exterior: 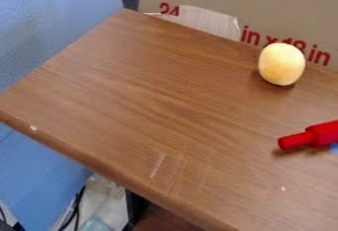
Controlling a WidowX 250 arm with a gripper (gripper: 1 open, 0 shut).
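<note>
A pale yellow, rounded object point(282, 64) stands on the wooden table point(145, 97) toward the back right. A red cylindrical object point(311, 136) with a narrower left end lies at the right edge of the view, partly cut off, with a bit of blue beside it at the frame's edge. My gripper is not in view.
A cardboard box point(201, 0) with red lettering stands behind the table. Blue padded material point(46, 38) lies beyond the left edge, with dark cables below it at the lower left. The middle and left of the tabletop are clear.
</note>
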